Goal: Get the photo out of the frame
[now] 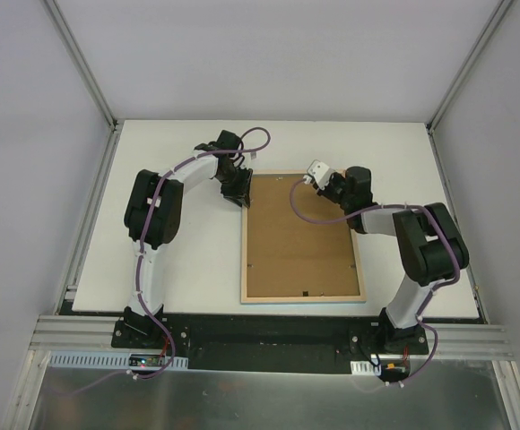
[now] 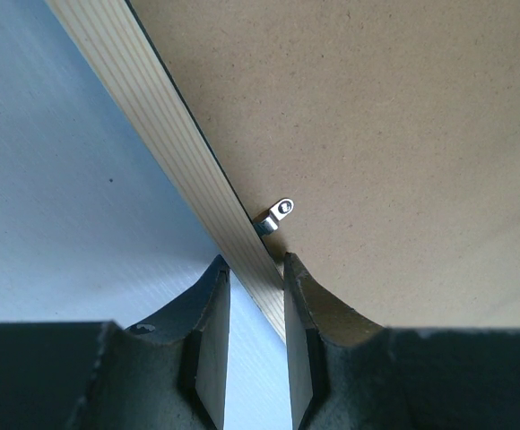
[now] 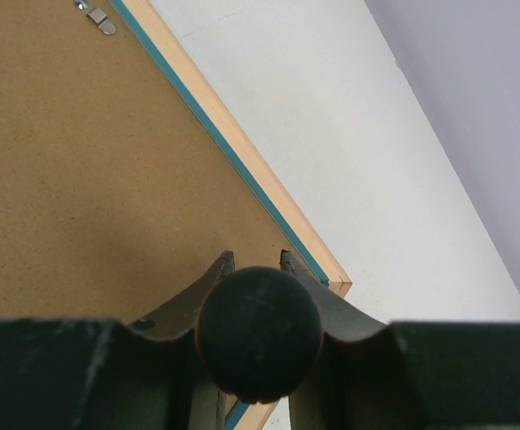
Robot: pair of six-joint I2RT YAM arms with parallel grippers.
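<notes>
The photo frame (image 1: 244, 260) lies face down on the white table, its brown backboard (image 1: 300, 246) facing up and covering whatever is beneath. On its left edge, my left gripper is shut, with the pale wooden rim (image 2: 175, 134) between its fingers. A small metal clip (image 2: 279, 210) projects over the backboard just ahead of those fingers. Over the far right part of the frame, my right gripper is shut on a dark round-ended tool (image 3: 258, 331), seen end-on in the right wrist view; its tip is hidden. No photo shows.
Another metal clip (image 3: 97, 18) sits along the frame's edge in the right wrist view. A dark tab (image 1: 305, 293) lies near the frame's front edge. White table (image 1: 197, 260) is free on both sides, with walls beyond.
</notes>
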